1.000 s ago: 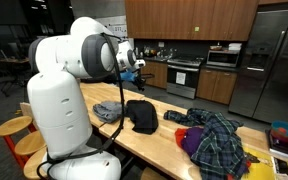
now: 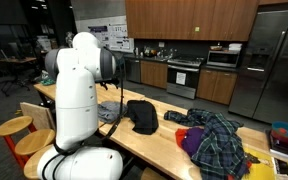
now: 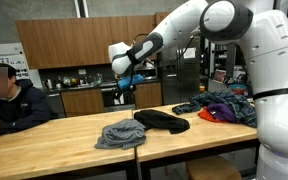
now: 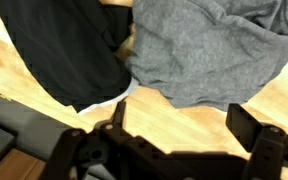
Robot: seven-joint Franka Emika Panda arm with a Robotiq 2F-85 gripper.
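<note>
A crumpled grey cloth [image 2: 109, 111] lies on the wooden table, left of a black cloth [image 2: 143, 116] in the first exterior view. My gripper [image 3: 132, 82] hangs above the table in the second exterior view, clear of the grey cloth [image 3: 124, 133] and the black cloth [image 3: 162, 121]. Seen from the wrist, the fingers stand wide open with bare table between them. Ahead of the fingers [image 4: 246, 127] spreads the grey cloth [image 4: 209, 55], partly cut off by the frame. The black cloth [image 4: 59, 48], with a pale edge, is at upper left.
A pile of plaid, red and purple cloths [image 2: 216, 145] covers the table's far right end. Stools [image 2: 34, 143] stand along the left side. Someone in a dark jacket [image 3: 22, 108] is at the left of the table, whose front left part is bare.
In the first exterior view, my arm and gripper have swung left and back, toward the grey cloth's side. Both cloths lie where they were.
</note>
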